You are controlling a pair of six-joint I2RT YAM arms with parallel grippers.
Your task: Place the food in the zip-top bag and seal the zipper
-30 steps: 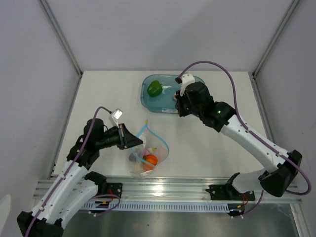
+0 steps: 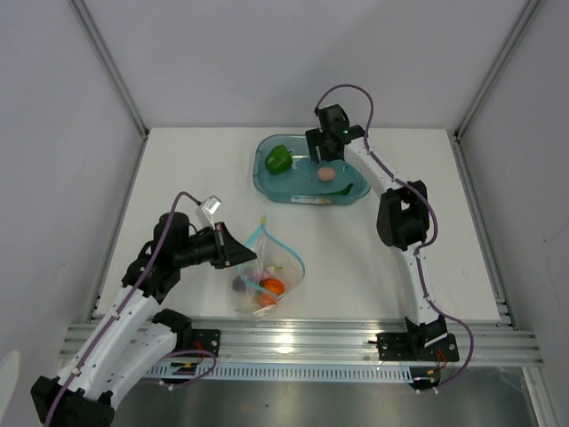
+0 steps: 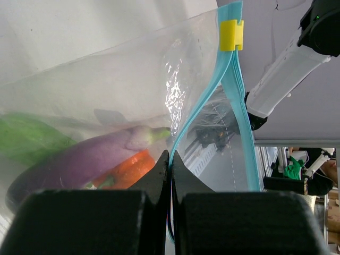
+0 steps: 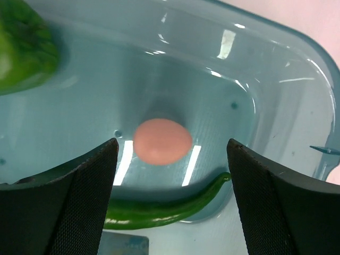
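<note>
My left gripper is shut on the blue-edged rim of the clear zip top bag [image 3: 133, 58], whose mouth gapes open. A yellow slider [image 3: 231, 35] sits at one end of the zipper. Through the plastic show a purple eggplant [image 3: 79, 156], an orange pepper [image 3: 127, 170] and something green [image 3: 29, 137]. Over the teal bin [image 2: 267, 189] hangs my right gripper, open, its fingers on either side of a pinkish egg-shaped item [image 4: 162, 142] without touching it. A green chili [image 4: 164, 211] and a green bell pepper [image 4: 24, 48] also lie in the bin.
The bin's raised walls [image 4: 297, 58] surround the food close to my right gripper. White table [image 2: 356, 258] lies bare between bin and bag, and to the right. A metal rail [image 2: 293, 331] runs along the front edge.
My right arm has swung away from the front right to the bin at the back, bringing its gripper over the egg-shaped item. The left arm and the bag have stayed put.
</note>
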